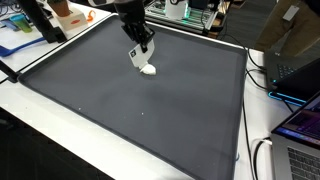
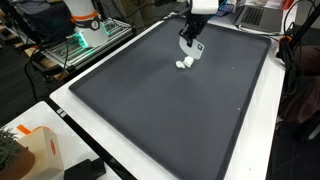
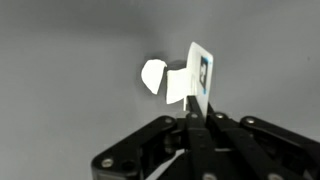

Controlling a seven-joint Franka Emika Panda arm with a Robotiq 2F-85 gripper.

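A thin white piece like a card point(image 1: 141, 55), with a small dark-and-blue print point(image 3: 204, 72) on one face, stands tilted between the fingers of my gripper, which is shut on it. In exterior view 2 the card point(image 2: 192, 49) hangs below the dark gripper point(image 2: 188, 38). Close by, a rounded white piece point(image 3: 152, 75) lies on the dark grey mat, left of the card in the wrist view. A second white piece point(image 3: 177, 85) shows between them, partly hidden by the card. Whether the card touches it, I cannot tell.
The dark mat point(image 1: 130, 105) is bare across its front and middle. A laptop point(image 1: 297, 158) and cables lie past its right side. Bottles and other clutter point(image 1: 65, 12) stand at the back left.
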